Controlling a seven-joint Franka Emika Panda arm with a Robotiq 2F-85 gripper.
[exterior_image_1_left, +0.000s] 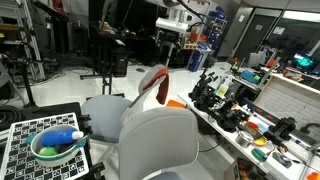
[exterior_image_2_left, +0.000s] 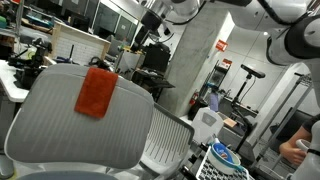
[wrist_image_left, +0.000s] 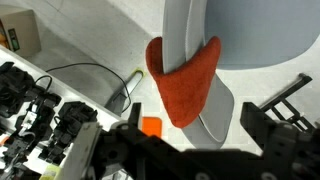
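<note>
A red-orange cloth hangs over the top edge of a grey chair back. From above, the wrist view shows the cloth draped across the narrow rim of that chair. My gripper is open, its dark fingers wide apart at the bottom of the wrist view with nothing held between them. In exterior view 2 the gripper hangs in the air above the chair, well clear of the cloth. Part of the cloth also shows in exterior view 1.
A bowl of colourful items stands on a black-and-white grid surface. Another chair stands close by. Along one side runs a white table crowded with dark equipment. The air above the chairs looks free.
</note>
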